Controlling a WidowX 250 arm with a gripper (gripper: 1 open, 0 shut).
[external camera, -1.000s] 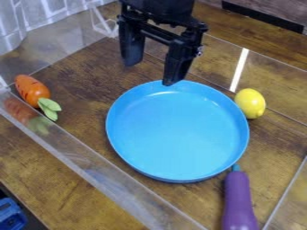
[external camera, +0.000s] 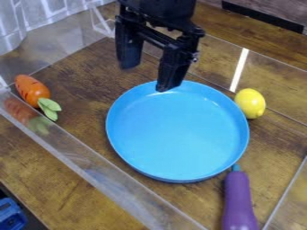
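My gripper (external camera: 150, 67) hangs from the top of the view, just above the back rim of a blue plate (external camera: 178, 135), with its dark fingers spread apart and nothing visible between them. An orange carrot toy (external camera: 32, 93) with green leaves lies at the left. A yellow lemon-like toy (external camera: 250, 102) sits right of the plate. A purple eggplant-like toy (external camera: 238, 199) lies at the lower right.
Clear plastic walls (external camera: 78, 166) edge the wooden surface on the left and front. A blue object (external camera: 9, 216) sits outside at the lower left. The wood left of the plate and behind it is mostly clear.
The gripper has shifted and turned slightly over the back of the plate. The toys and plate have not moved.
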